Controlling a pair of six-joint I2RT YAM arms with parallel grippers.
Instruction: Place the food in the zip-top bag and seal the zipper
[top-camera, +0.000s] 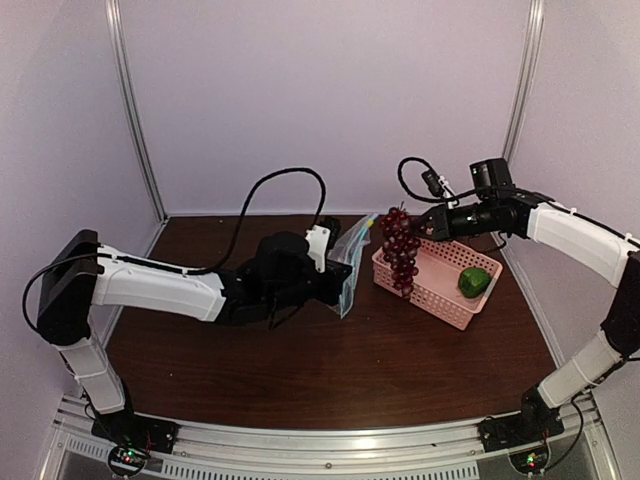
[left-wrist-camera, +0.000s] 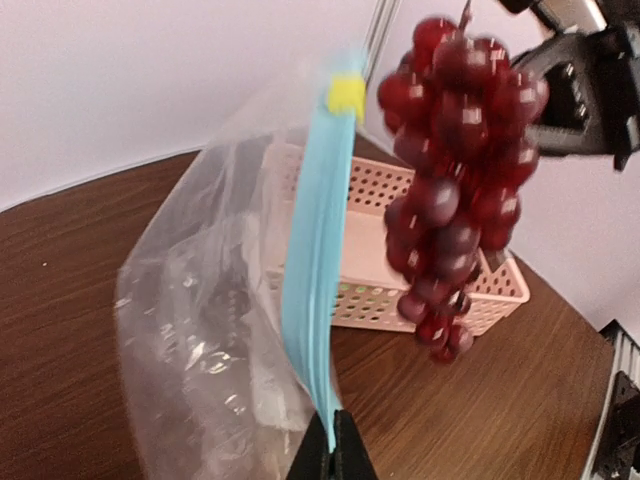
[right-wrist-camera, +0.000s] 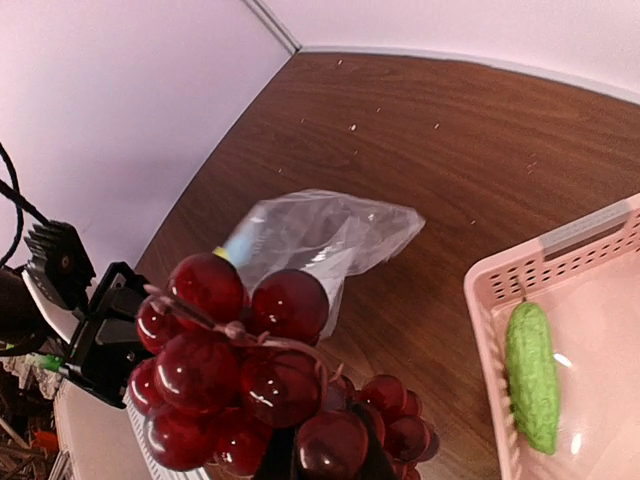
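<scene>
A bunch of dark red grapes (top-camera: 401, 252) hangs in the air with my right gripper (top-camera: 424, 226) shut on its upper part. In the right wrist view the grapes (right-wrist-camera: 240, 375) cover most of the fingers. A clear zip top bag (left-wrist-camera: 215, 290) with a light blue zipper strip (left-wrist-camera: 318, 240) and a yellow tab hangs from my left gripper, which is shut on the strip's edge. Beside the bag, to its right, are the grapes (left-wrist-camera: 455, 170), outside it and apart from it. How wide the bag's mouth stands cannot be told.
A pink basket (top-camera: 440, 307) stands at right on the brown table, partly beneath the grapes. Inside it are a green pepper-like item (top-camera: 474, 282) and a long light green vegetable (right-wrist-camera: 531, 375). The table's front and left are clear.
</scene>
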